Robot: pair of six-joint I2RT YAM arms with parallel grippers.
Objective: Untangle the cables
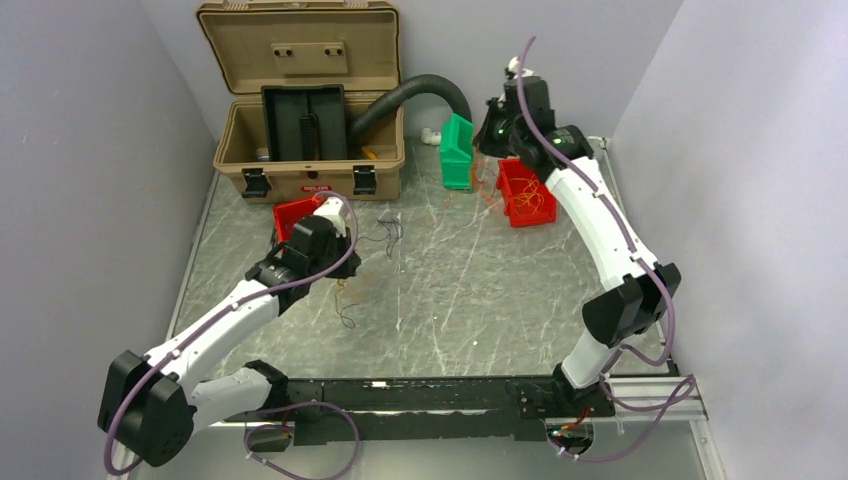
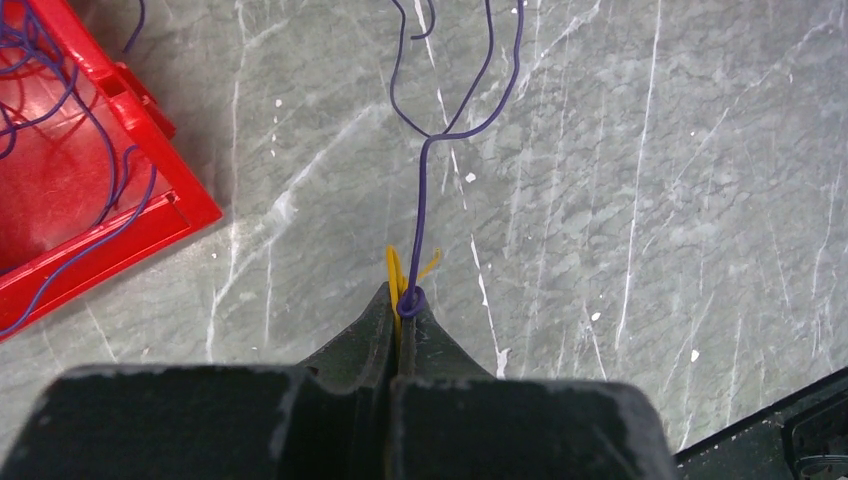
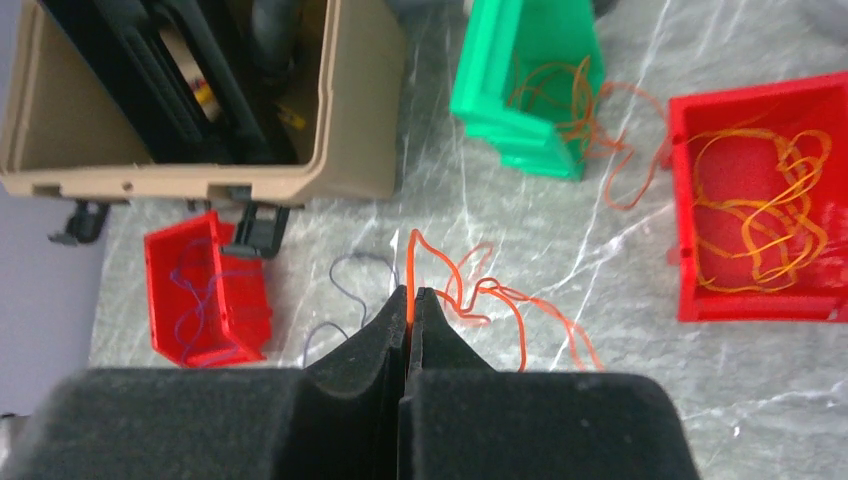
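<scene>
In the left wrist view, my left gripper is shut on a purple cable (image 2: 420, 190), looped at the tips, with a strip of yellow cable (image 2: 393, 264) beside it. The purple strands fork beyond the tips. My right gripper is shut on an orange cable (image 3: 410, 262), whose strands dangle in a loose bunch. The green bin (image 1: 456, 176) is tipped on its side, with orange cable (image 3: 580, 105) at its mouth. More purple cable (image 2: 108, 150) lies in the left red bin (image 2: 190, 203); yellow cable (image 3: 800, 205) fills the right red bin (image 3: 688, 250).
A tan case (image 1: 228, 150) with a raised lid stands at the back left, a black hose (image 1: 425, 84) curving out of it. A white fitting (image 1: 430, 136) sits by the green bin. The middle and front right of the grey table (image 1: 480, 300) are clear.
</scene>
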